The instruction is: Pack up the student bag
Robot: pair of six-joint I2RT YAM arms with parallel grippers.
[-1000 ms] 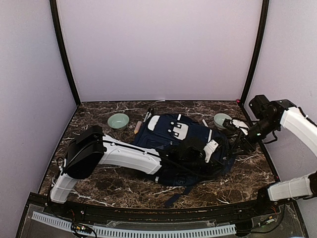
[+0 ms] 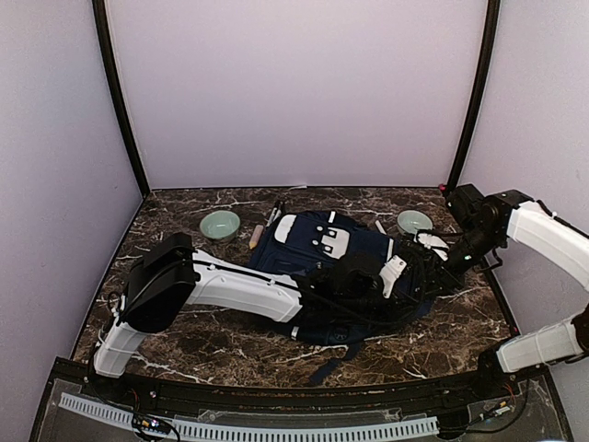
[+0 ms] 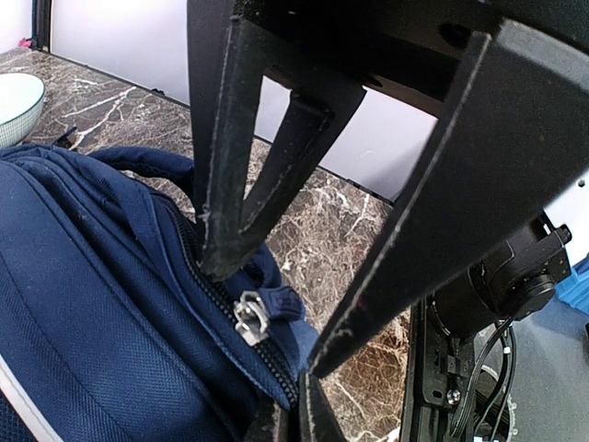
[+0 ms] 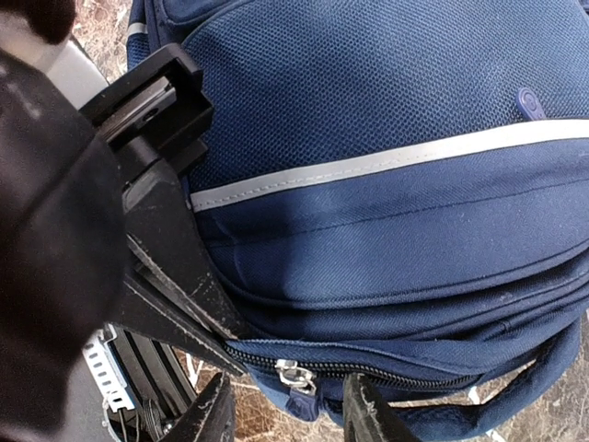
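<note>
A navy backpack (image 2: pixel 304 238) lies on the marbled table, its front pocket showing two white patches. In the left wrist view, my left gripper is closed at the end of the zipper, where the fabric edge runs between its fingertips; the same pinch shows in the right wrist view. Along that zipper, a metal zipper pull (image 4: pixel 294 376) with a blue tab hangs a little way from the left fingertips. My right gripper is parted, one finger on each side of the pull and not closed on it. From above, both arms hide the bag's right side.
Two pale green bowls stand near the back, one bowl (image 2: pixel 220 225) left of the bag and another bowl (image 2: pixel 414 222) on its right. Slim items (image 2: pixel 274 214) lie beside the bag's upper left. Bare table shows at the front left.
Over the last second my right arm has come left and lower, toward the left gripper and the bag's right side. The left arm and the bag's main body look still.
</note>
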